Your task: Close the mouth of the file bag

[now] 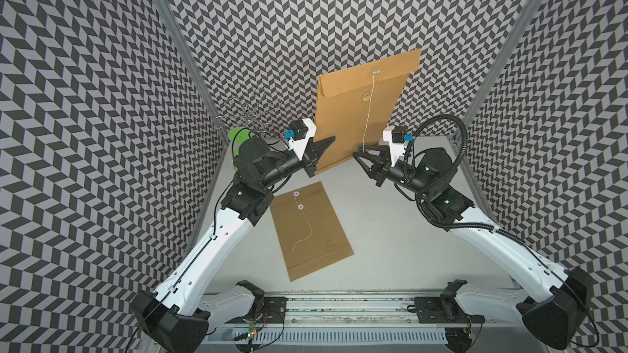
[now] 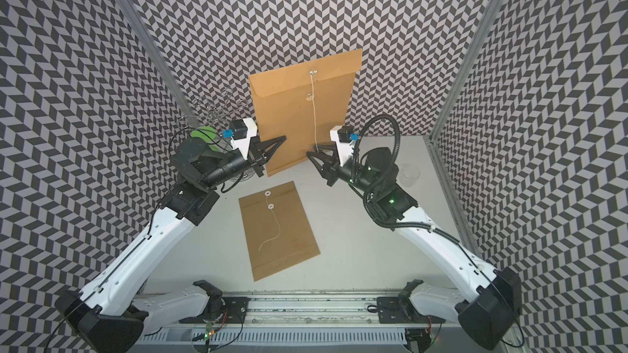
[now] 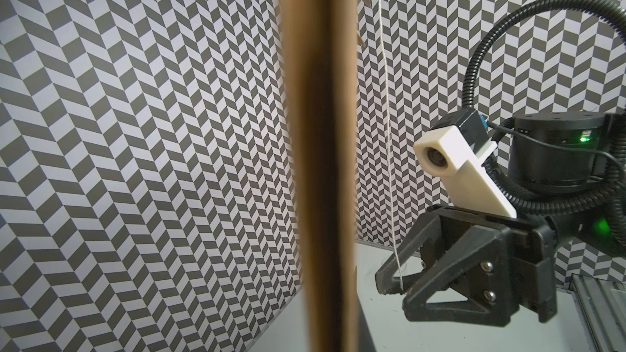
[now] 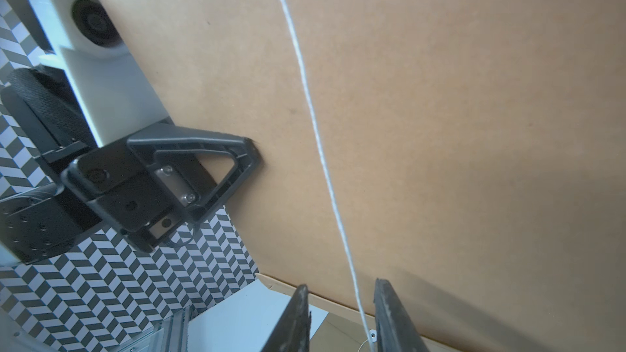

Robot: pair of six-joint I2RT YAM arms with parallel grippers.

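Observation:
A brown file bag (image 1: 343,117) stands upright at the back, its flap (image 2: 281,77) along the top, with a white string (image 4: 316,130) hanging from the upper button (image 1: 375,72). My left gripper (image 1: 332,138) is at the bag's left side, shut, seen from the side in the right wrist view; what lies between its fingertips is not visible. My right gripper is part open in front of the bag's lower middle, with the string running down between its fingers. In the left wrist view the bag is a blurred edge.
A second brown file bag (image 1: 314,235) lies flat on the white table (image 1: 412,248) at front left. A green object (image 2: 202,134) and wire stand are behind the left arm. A clear cup (image 2: 410,174) sits at the right. The front right of the table is clear.

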